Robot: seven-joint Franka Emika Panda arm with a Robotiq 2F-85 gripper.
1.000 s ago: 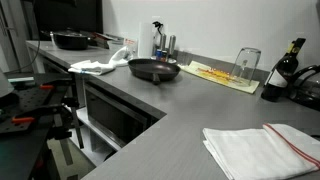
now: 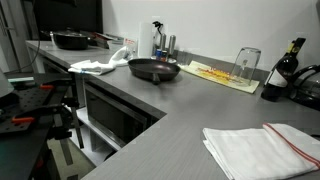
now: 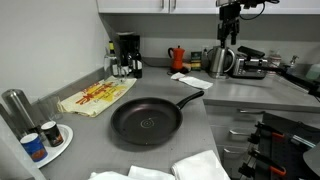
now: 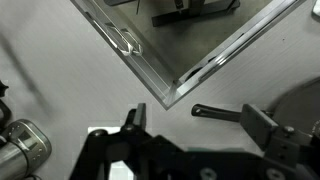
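My gripper shows at the bottom of the wrist view, its two dark fingers wide apart with nothing between them. In exterior view 2 the gripper [image 3: 228, 38] hangs high above the right part of the counter, clear of everything. A black frying pan [image 3: 147, 121] rests on the grey counter; its handle [image 4: 216, 113] is level with the fingertips of the gripper, by the right finger, in the wrist view. A folded white towel [image 2: 262, 150] with a red stripe lies at the counter's near end. Exterior view 1 does not show the gripper.
An open drawer [image 4: 190, 55] juts out below the counter edge. At the back stand a dark bottle [image 2: 287, 68], an upturned glass [image 2: 245, 65] on a yellow patterned cloth [image 3: 98, 95], and a steel kettle [image 3: 217, 62]. Mid-counter is largely bare.
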